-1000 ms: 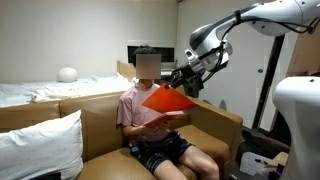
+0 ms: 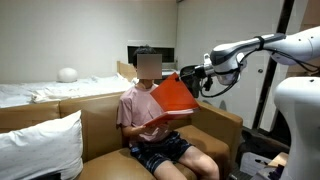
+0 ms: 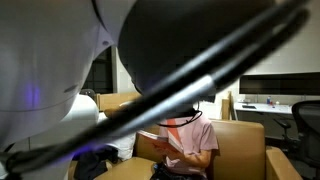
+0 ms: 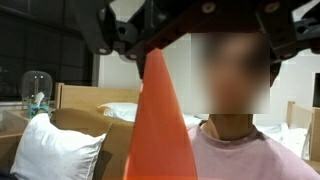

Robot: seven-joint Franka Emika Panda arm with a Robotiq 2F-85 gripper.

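Note:
A person in a pink shirt [image 2: 142, 102] sits on the brown couch, holding an open red-covered book [image 2: 174, 96] on the lap. One red side of it stands raised and slanted, its upper edge at my gripper [image 2: 187, 76]. In the wrist view the red sheet [image 4: 160, 125] rises to the left finger [image 4: 150, 30]. My gripper is open, its fingers wide apart with the person's blurred head behind the gap. Exterior view 2 has the arm across most of the picture, hiding the gripper; the pages [image 3: 163, 143] show below it.
The couch [image 2: 100, 125] surrounds the person, with a white pillow [image 2: 40, 150] at its left end. Behind the couch is a bed with white bedding [image 2: 50, 93]. The person's head and hands are close to the gripper.
The raised red side has tipped up steeper and shifted slightly right. My gripper has moved right a little along with its upper edge. The person stays seated in the same pose.

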